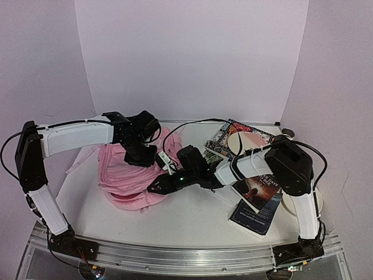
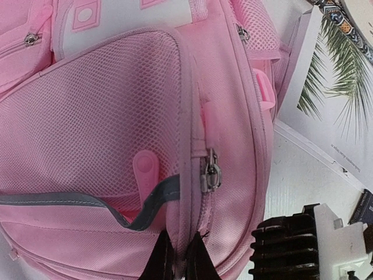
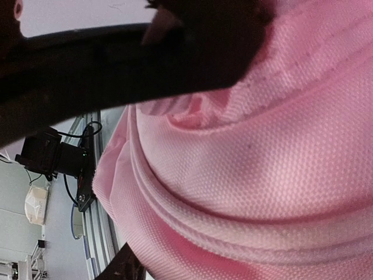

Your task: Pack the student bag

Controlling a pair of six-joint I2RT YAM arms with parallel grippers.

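Observation:
The pink bag (image 1: 131, 181) lies unzipped on the left of the table. In the left wrist view, my left gripper is shut on the piped edge of the bag's mesh-lined panel (image 2: 111, 111), just below a metal zip pull (image 2: 211, 175). My right gripper (image 1: 152, 189) is at the bag's lower right edge. In the right wrist view a dark finger (image 3: 116, 70) lies over the pink fabric (image 3: 262, 175), which fills much of that view. Its grip is hidden, so I cannot tell how its fingers stand.
On the right lie a dark blue book (image 1: 253, 220), a book with an orange glow on its cover (image 1: 256, 189) and a patterned item (image 1: 218, 140). A round pale object (image 1: 288, 201) sits partly behind the right arm. Bare table shows at front centre.

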